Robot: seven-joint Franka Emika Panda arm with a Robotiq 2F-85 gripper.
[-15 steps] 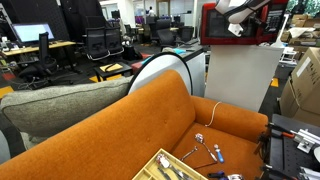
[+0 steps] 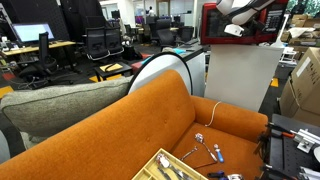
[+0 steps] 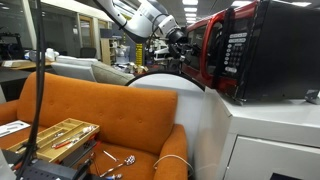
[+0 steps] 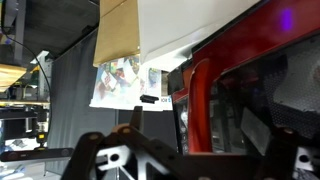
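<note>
A red microwave with a dark door rests on top of a white cabinet. Its upright red handle runs up the middle of the wrist view. My gripper is open, its dark fingers to either side of the handle's lower end in that picture; whether they touch it I cannot tell. From the second exterior view, my gripper is close in front of the microwave's door side. In the first exterior view my gripper appears small at the microwave's front. The door looks closed.
An orange sofa stands below and in front, with a wooden tray of utensils and several loose tools on its seat. A grey sofa stands behind the orange one. The white cabinet's side stands close under the arm.
The arm has shifted somewhat to the right in the first exterior view, with the gripper staying by the microwave's front. The sofa and its tools look the same.
</note>
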